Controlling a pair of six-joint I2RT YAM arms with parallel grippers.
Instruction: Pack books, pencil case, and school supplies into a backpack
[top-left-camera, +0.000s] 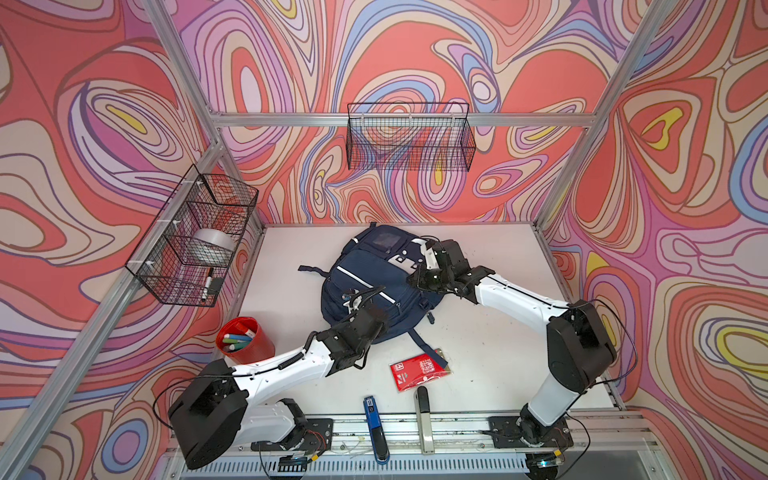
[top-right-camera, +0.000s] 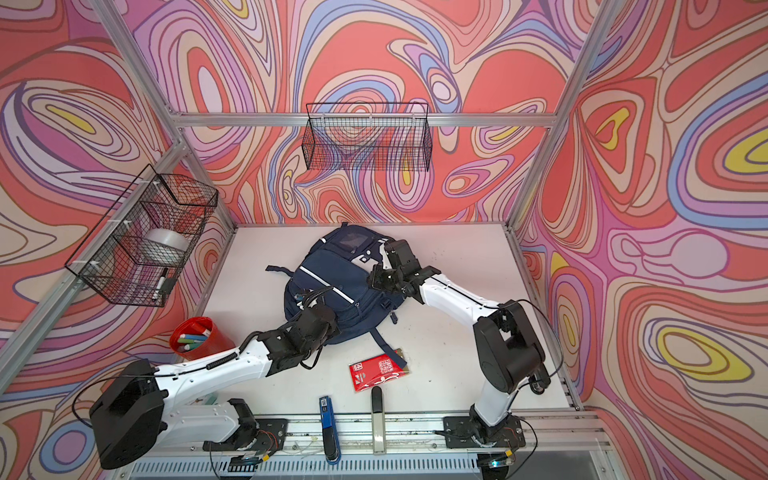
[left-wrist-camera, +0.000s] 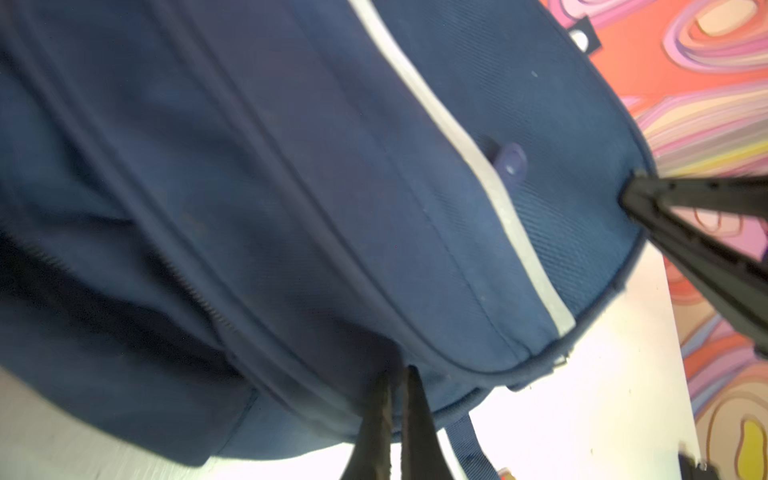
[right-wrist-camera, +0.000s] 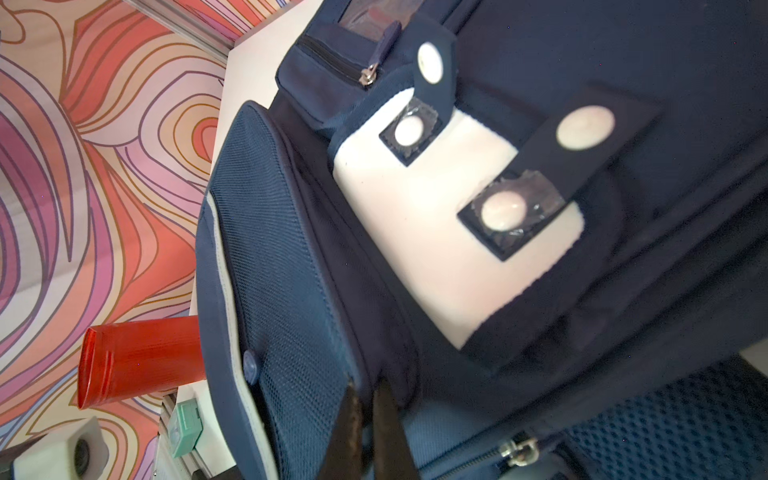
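Observation:
A dark blue backpack (top-left-camera: 360, 276) lies on the table, a white reflective stripe across its front pocket. In the right wrist view my right gripper is shut, with the edge of the backpack's fabric pinched between its fingertips. My left gripper is also shut, its tips in front of the pocket's lower side; nothing clear shows between them. A red packet (top-left-camera: 412, 373) rests on the table in front of the bag, partly under a strap (top-left-camera: 428, 349). At the front left stands a red cup (top-left-camera: 254, 349) with several markers (top-left-camera: 237, 338).
A blue tool-like item (top-left-camera: 374, 428) and a black-and-white one (top-left-camera: 424, 420) lie along the front rail. Wire baskets hang at the left (top-left-camera: 196, 240) and back (top-left-camera: 410, 144); the left one holds a white item (top-left-camera: 214, 244). The table's right side is clear.

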